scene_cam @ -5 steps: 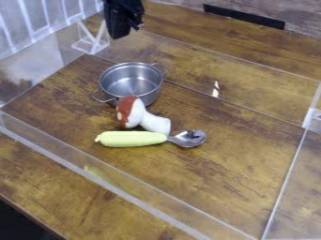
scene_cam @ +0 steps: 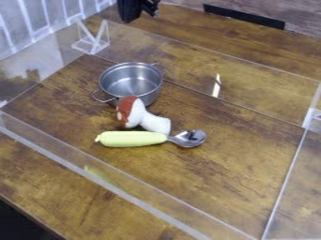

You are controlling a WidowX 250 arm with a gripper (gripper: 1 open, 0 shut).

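A steel pot with two handles (scene_cam: 130,81) sits on the wooden table (scene_cam: 238,159) inside clear walls. Just in front of it lies a white-and-red object (scene_cam: 153,122), its exact identity unclear. Below that is a pale yellow corn-like object (scene_cam: 126,139), with a metal spoon (scene_cam: 191,139) at its right end. The black gripper (scene_cam: 135,11) is at the top edge, above and behind the pot, mostly out of frame; its fingers cannot be made out.
Clear acrylic walls (scene_cam: 310,119) border the work area on the left, front, back and right. The right half of the enclosed table is bare.
Over the last second the gripper has risen toward the top edge, partly leaving the view. The objects on the table have not visibly moved.
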